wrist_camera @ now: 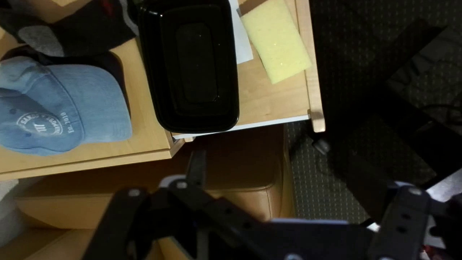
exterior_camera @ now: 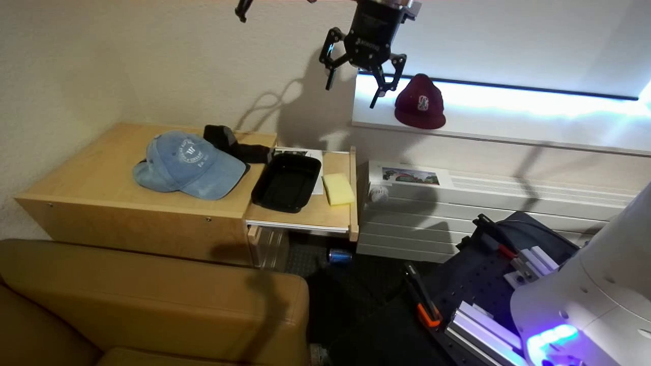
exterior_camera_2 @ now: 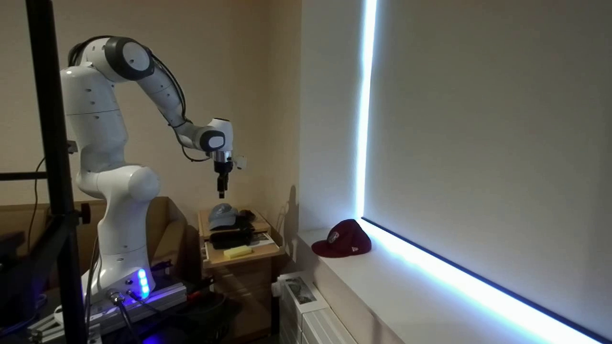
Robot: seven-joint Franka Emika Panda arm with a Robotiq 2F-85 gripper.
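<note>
My gripper (exterior_camera: pixel 354 98) hangs high in the air, open, its two fingers spread with nothing between them. In exterior view 1 it appears above the pulled-out drawer (exterior_camera: pixel 332 217) and left of the maroon cap (exterior_camera: pixel 421 102) on the window sill. The drawer holds a black tray (wrist_camera: pixel 195 65), which looks empty, and a yellow sponge (wrist_camera: pixel 277 41) to its right. A blue cap (wrist_camera: pixel 47 108) lies on the wooden cabinet top beside the drawer, with a dark sock (wrist_camera: pixel 82 28) behind it. From the side, the gripper (exterior_camera_2: pixel 222 194) is well above the blue cap (exterior_camera_2: pixel 222 217), touching nothing.
A tan sofa (exterior_camera: pixel 152 286) stands in front of the cabinet. Right of the drawer runs a white radiator (exterior_camera: pixel 396 213) with a picture (exterior_camera: pixel 410 176) on it. A blue can (exterior_camera: pixel 339 256) lies on the floor. The air around the gripper is free.
</note>
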